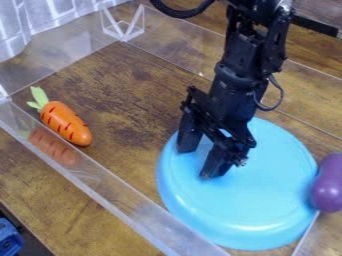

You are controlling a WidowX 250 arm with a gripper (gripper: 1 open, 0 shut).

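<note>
My black gripper (214, 140) hangs over the upper left part of a large blue round plate or lid (241, 205), its fingertips low at or just above the blue surface. Whether it is open or shut is hard to tell among the dark parts. An orange toy carrot (64, 122) with green leaves lies on the wooden surface to the left. A purple object (329, 182), likely a toy eggplant, sits at the plate's right edge.
Clear plastic walls border the wooden floor (114, 90), along the lower left and upper edges. A small blue item (7, 240) lies outside at the bottom left. The floor between carrot and arm is clear.
</note>
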